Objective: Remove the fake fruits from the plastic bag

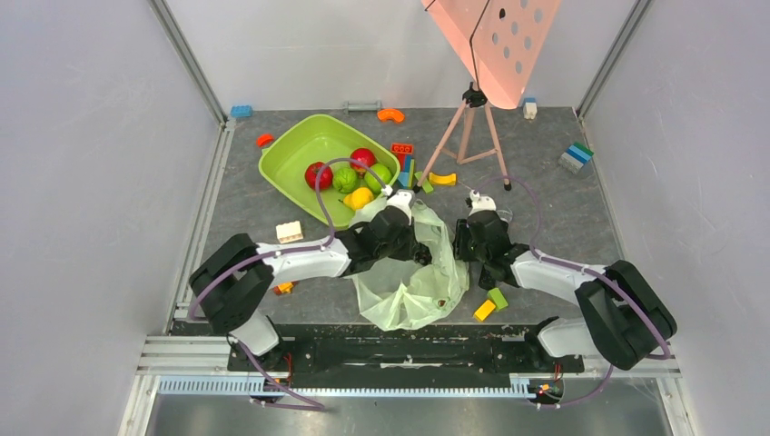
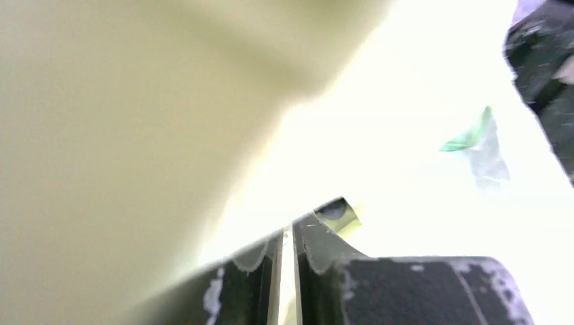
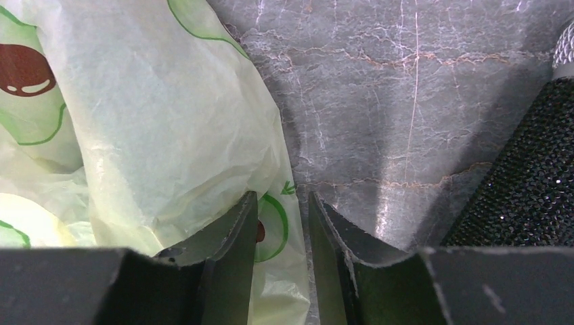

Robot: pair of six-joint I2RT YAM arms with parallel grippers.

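Observation:
The pale green plastic bag [image 1: 399,300] lies crumpled at the table's front middle. My left gripper [image 1: 419,252] reaches into its opening. In the left wrist view, washed out by glare, the left fingers [image 2: 315,264] are nearly together with a thin slit between. What lies in that slit cannot be made out. My right gripper is at the bag's right side, with the bag's printed edge [image 3: 274,227] between its fingers. A red tomato [image 1: 318,175], a red apple [image 1: 362,159], green fruits [image 1: 345,179] and a yellow lemon [image 1: 358,200] are in the green tub. Any fruit inside the bag is hidden.
The green tub [image 1: 289,150] stands behind the bag, to the left. A pink tripod stand [image 1: 465,136] rises at the back. A black cylinder [image 3: 521,169] lies right of the bag, near yellow [image 1: 485,311] and green blocks [image 1: 498,298]. The far right tabletop is mostly clear.

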